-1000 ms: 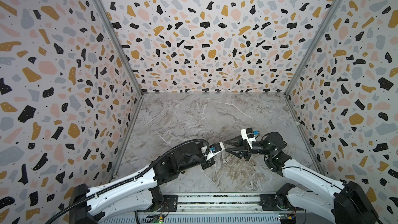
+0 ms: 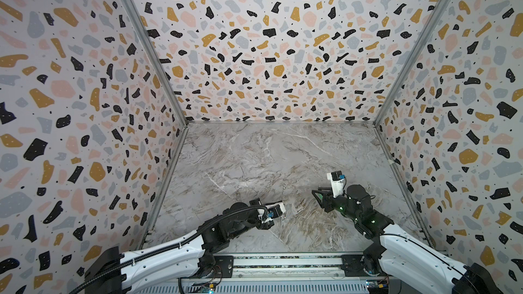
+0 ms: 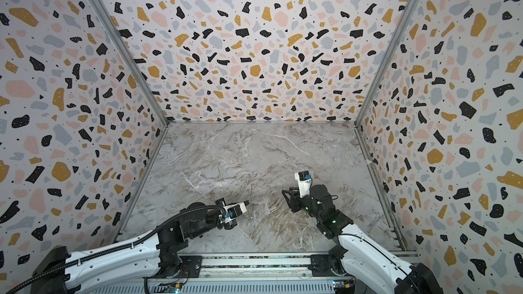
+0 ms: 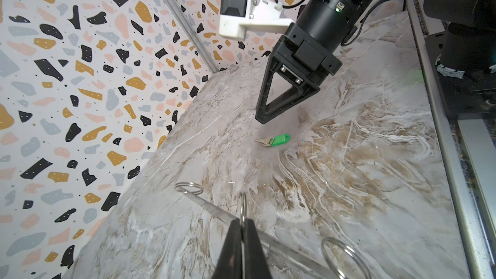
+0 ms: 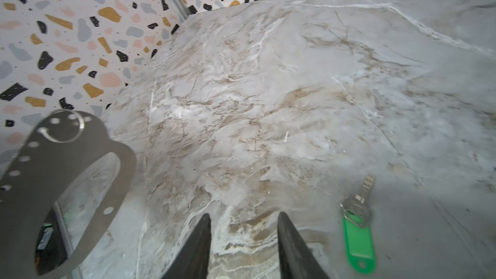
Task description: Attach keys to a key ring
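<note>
A silver key with a small ring and green tag lies on the marble table; in the left wrist view the tag (image 4: 279, 139) is below my right gripper. That gripper is open and empty. My left gripper is shut, with a thin metal loop (image 4: 242, 201) at its tips; a long metal strip with wire loops (image 4: 341, 253) crosses behind them, and whether it is held is unclear. A blurred grey plate (image 5: 62, 165) fills the left of the right wrist view.
The marble table (image 2: 283, 147) is otherwise largely bare, with free room at the back. Patterned walls (image 2: 272, 49) close it in at the back and sides; a metal rail (image 2: 288, 258) runs along the front.
The grippers have moved apart: my left one back to the left and down, my right one rightwards and turned.
</note>
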